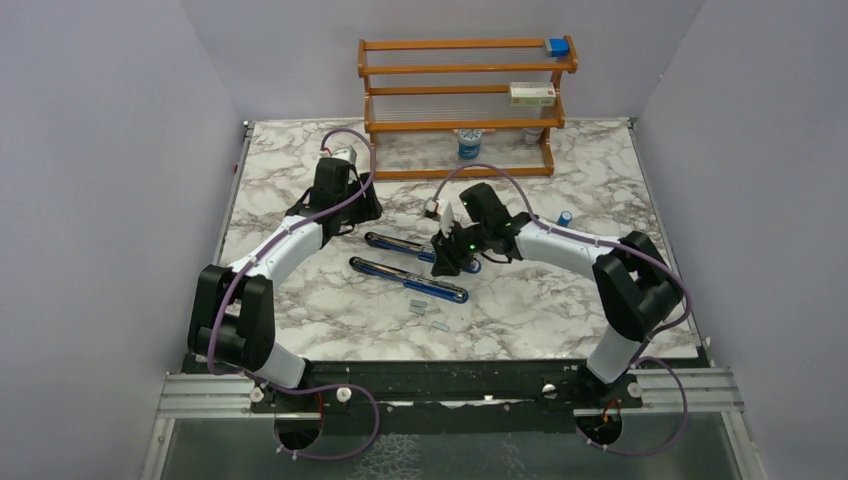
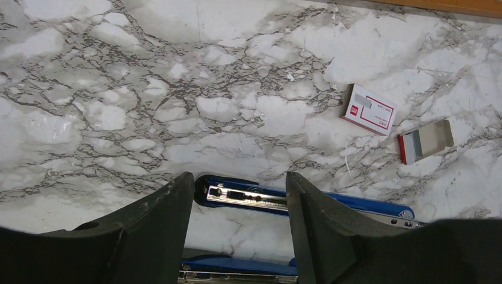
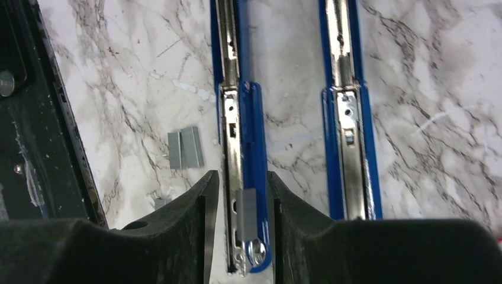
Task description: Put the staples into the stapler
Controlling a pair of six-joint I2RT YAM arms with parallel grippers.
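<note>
Two blue staplers lie opened out on the marble table, the near one and the far one. In the right wrist view, a grey staple strip rests lengthwise over one end of the near stapler, partly over its metal rail and partly over the blue body. Above that end hovers my right gripper, open, its fingers standing apart on either side of the strip with gaps. Whether the strip sits inside the channel I cannot tell. My left gripper is open and empty, above the far stapler.
Loose staple strips lie in front of the near stapler. Two small staple boxes, one closed and one opened, lie behind the staplers. A wooden rack stands at the back. The table's left side is free.
</note>
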